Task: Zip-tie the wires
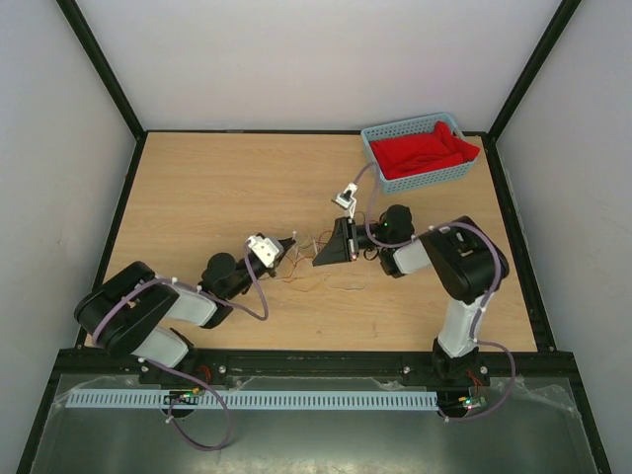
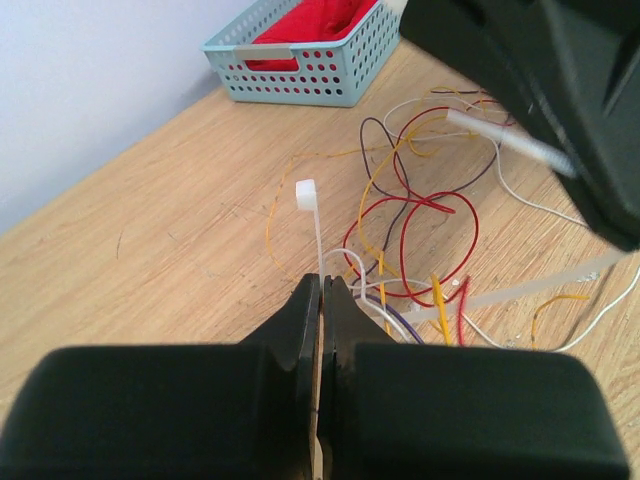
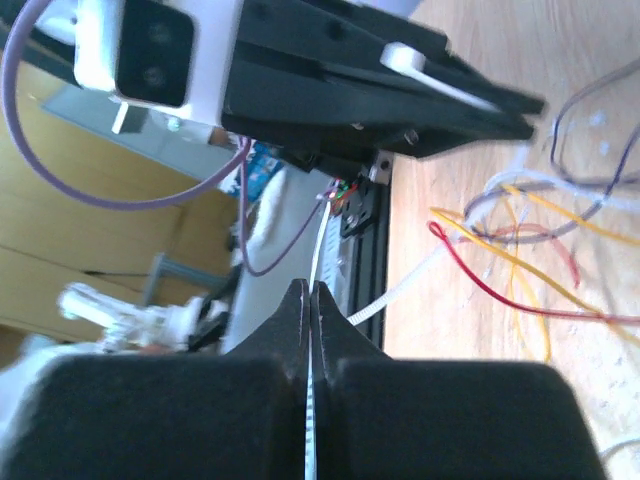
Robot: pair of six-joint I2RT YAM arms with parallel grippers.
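My left gripper (image 1: 292,241) is shut on a thin white zip tie (image 2: 318,240), whose square head (image 2: 306,195) stands upright above the fingertips. My right gripper (image 1: 322,255) faces it close by, shut on a thin white strip (image 3: 318,250), seen in the right wrist view. Coloured wires (image 2: 433,197), red, yellow, dark and white, lie tangled on the table beyond and under the grippers. Short yellow and red loops and a white strip show near the left fingertips; whether these are bundled I cannot tell.
A light blue basket (image 1: 403,129) with red cloth (image 1: 420,153) stands at the back right. The back left of the wooden table (image 1: 217,178) is clear. Dark frame edges border it.
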